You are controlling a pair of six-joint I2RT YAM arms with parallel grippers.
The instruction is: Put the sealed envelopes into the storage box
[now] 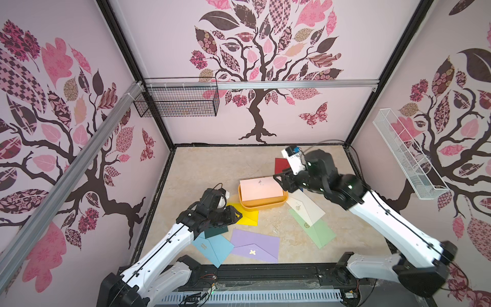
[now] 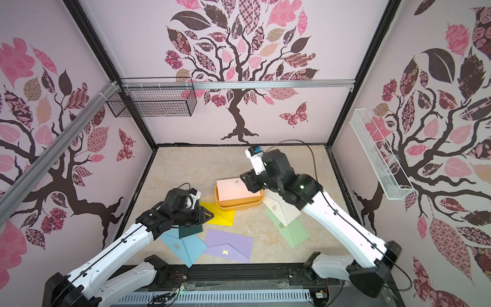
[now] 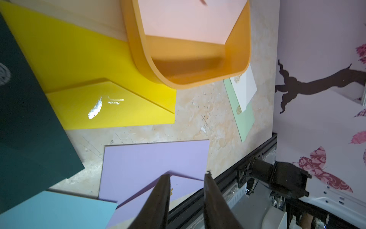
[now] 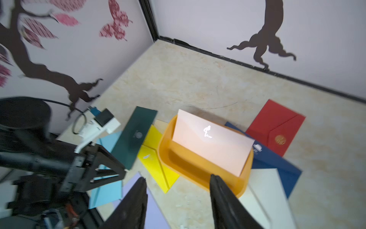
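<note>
A pale pink envelope (image 4: 213, 141) leans inside the orange box (image 4: 167, 156) at the table's middle. My right gripper is raised over the box's right side, open and empty. My left gripper hangs left of the box, part open with nothing between its fingers; in the top views it covers part of the dark green envelope (image 3: 30, 133). Around the box lie a yellow envelope (image 3: 87, 64), a purple one (image 3: 148, 156), a light blue one (image 3: 57, 210), a white one (image 4: 270, 190), a navy one (image 4: 274, 160), a red one (image 4: 270, 122) and a light green one (image 2: 289, 230).
A black wire basket (image 1: 179, 99) hangs at the back left, a white one (image 1: 411, 156) on the right wall. Bare table (image 1: 204, 163) shows behind the box on the left. Several envelopes overlap at the left and right.
</note>
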